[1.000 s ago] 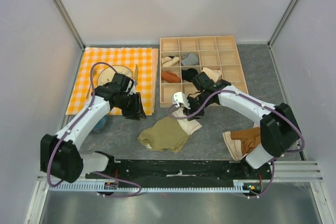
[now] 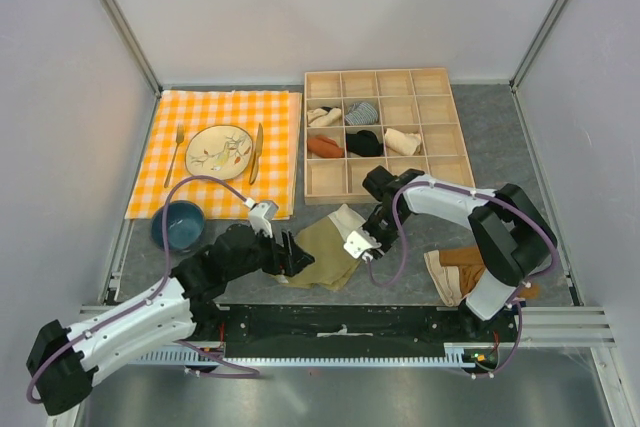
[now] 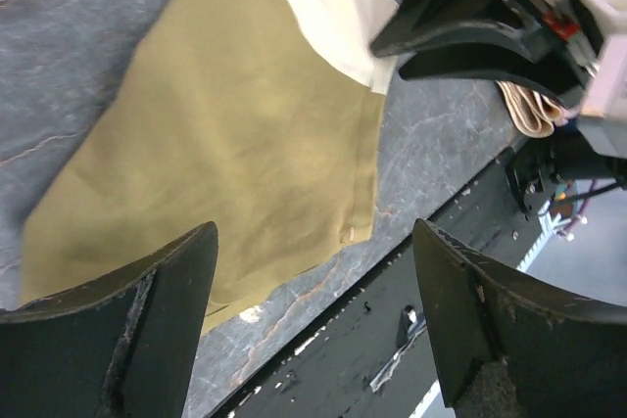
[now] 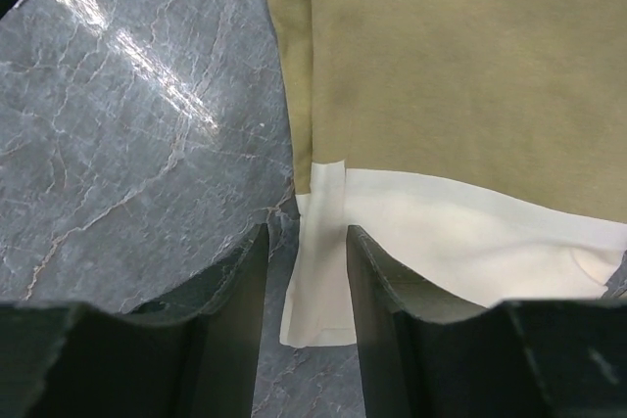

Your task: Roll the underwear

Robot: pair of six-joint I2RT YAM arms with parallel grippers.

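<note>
The underwear lies spread on the dark table, an olive body [image 2: 322,245] with a white waistband [image 2: 347,219] toward the right. Above its lower part hangs my left gripper [image 2: 292,265], part open, with empty space between its fingers. My right gripper [image 2: 366,253] is at the white band's end, also part open. Its two fingertips straddle the band's edge corner [image 4: 321,252] in the right wrist view; contact cannot be told. Olive cloth [image 3: 225,134] fills much of the left wrist view, lying nearly flat, with the right gripper's black fingers [image 3: 441,17] at its white end.
A wooden divider box [image 2: 325,181] holding several rolled garments stands behind. Folded brown and cream cloths [image 2: 455,272] lie at the right. At the left are a blue bowl [image 2: 180,225] and a plate [image 2: 219,154] on an orange checked cloth [image 2: 150,182].
My left gripper has come down and right, from beside the checked cloth to over the underwear. My right gripper has moved toward the table's front, from the band's far end to its near end.
</note>
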